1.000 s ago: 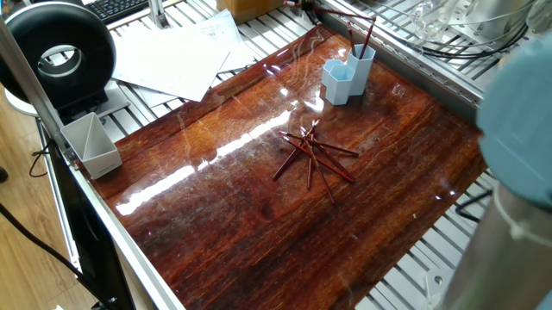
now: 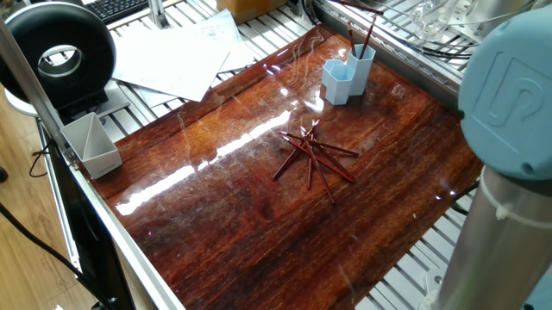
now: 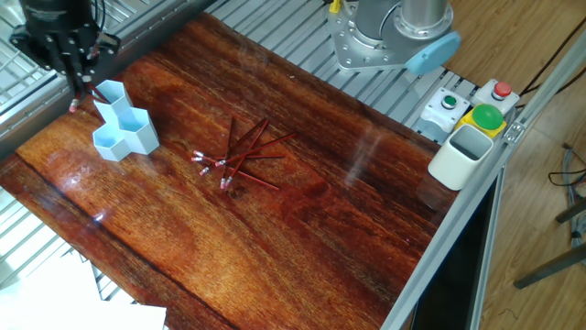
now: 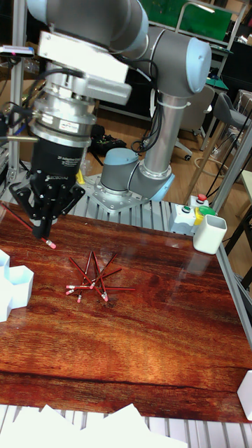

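My gripper [image 4: 43, 227] is shut on a dark red pencil [image 4: 49, 243], which it holds tilted above the table's far left in the third view. In the second view the gripper [image 3: 82, 84] hangs at the upper left beside a light blue holder [image 3: 139, 134] made of joined hexagonal cups. Two pencils [image 2: 367, 38] stand in one cup of that holder. The held pencil [image 2: 355, 8] crosses the top edge of the first view, where the gripper itself is out of frame. Several dark red pencils [image 3: 245, 155] lie crossed in a loose pile on the table.
A white open box [image 2: 91, 146] stands at one edge of the wood-patterned table [image 2: 233, 232]. Control buttons [image 3: 489, 115] sit beside it. White papers [image 2: 172, 60] lie past the far edge. Broad areas of the tabletop around the pile are bare.
The held pencil has moved up and to the right in the first view. The blue-capped arm joint has shifted left. The pile and holder stay put.
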